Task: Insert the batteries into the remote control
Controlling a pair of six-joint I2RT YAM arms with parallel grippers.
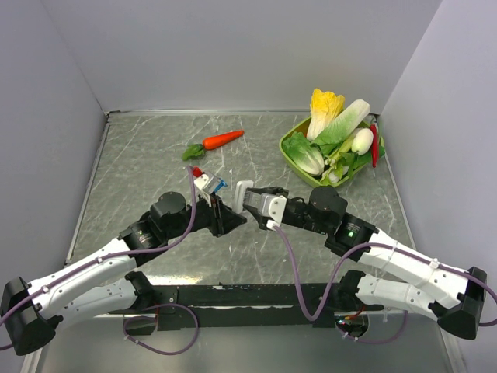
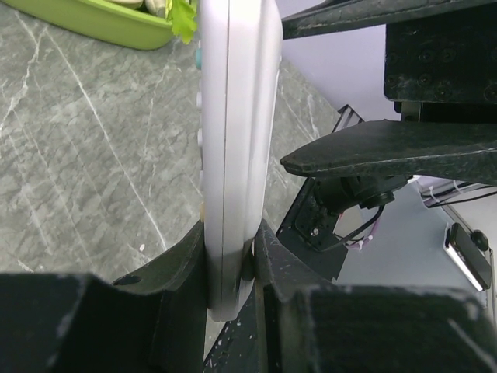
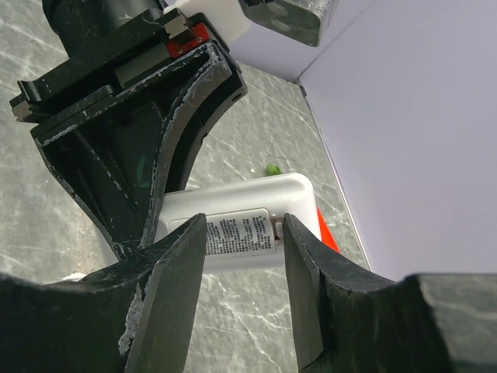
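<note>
The white remote control point(image 2: 237, 140) stands on edge above the table, its lower end clamped by my left gripper. Coloured buttons show along one side of it. Its back faces the right wrist view, where a printed text label point(image 3: 242, 235) sits in a rounded recess, with a small dark notch at the right end. My right gripper has its fingertips apart over that label, one near each end; whether they touch it I cannot tell. No loose batteries can be made out.
A green basket of vegetables point(image 1: 292, 166) stands at the back right. A carrot point(image 1: 224, 139) lies at the back left. Open grey table surrounds the arms.
</note>
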